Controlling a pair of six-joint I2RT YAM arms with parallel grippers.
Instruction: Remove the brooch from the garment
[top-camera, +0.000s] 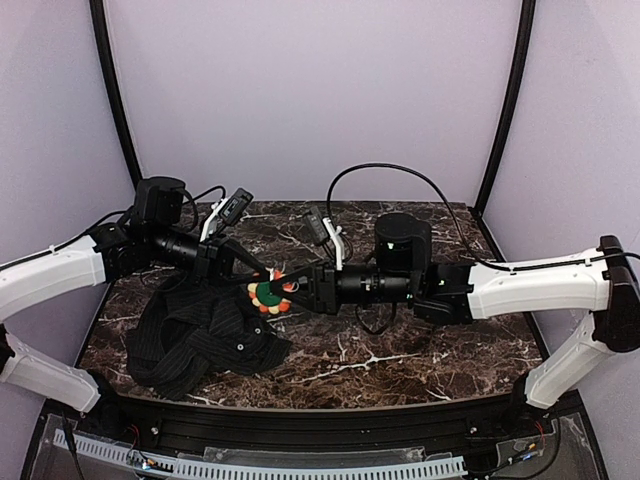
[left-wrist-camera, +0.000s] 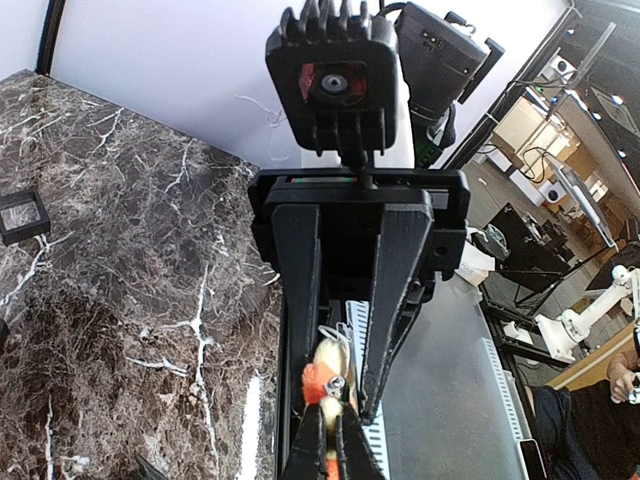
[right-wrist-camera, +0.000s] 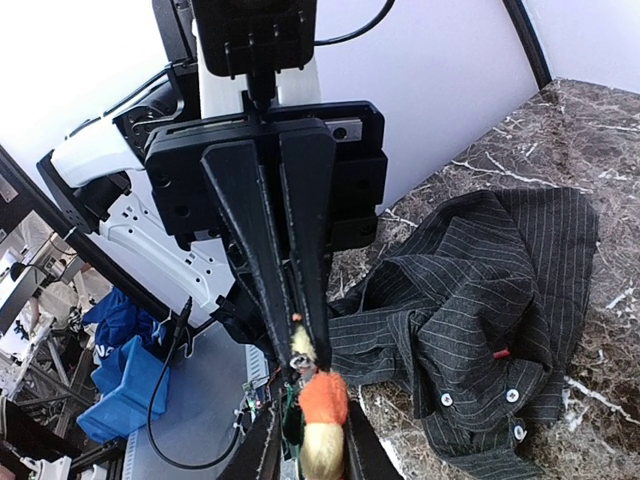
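A felt flower brooch (top-camera: 268, 298), green with orange and cream petals, is held in the air between the two grippers, above the dark pinstriped garment (top-camera: 190, 340). My left gripper (top-camera: 262, 275) comes from the upper left and is shut at the brooch's edge, near its metal clasp (left-wrist-camera: 334, 386); whether it pinches anything is unclear. My right gripper (top-camera: 288, 287) reaches from the right, shut on the brooch. In the right wrist view the garment (right-wrist-camera: 470, 310) lies crumpled on the table, with buttons showing.
The marble table (top-camera: 400, 370) is clear at the front right and the back. A small black square frame (left-wrist-camera: 22, 216) shows in the left wrist view. Walls stand at the back and both sides.
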